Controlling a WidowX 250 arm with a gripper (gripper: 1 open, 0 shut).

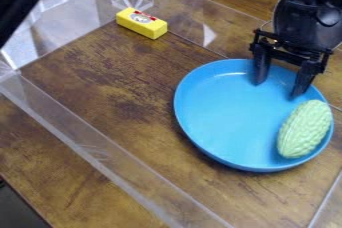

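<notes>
A blue plate (227, 122) sits on the wooden table at the right, with a pale green oblong vegetable (302, 130) lying on its right side. Over the plate's back-right part is my dark gripper (283, 64), its fingers pointing down. It is open, with nothing between its fingers. A yellow box (142, 23) lies at the back left.
Bare wooden table (100, 92) fills the middle left. Clear plastic strips run along the left and front. Dark arm parts cross the top of the view.
</notes>
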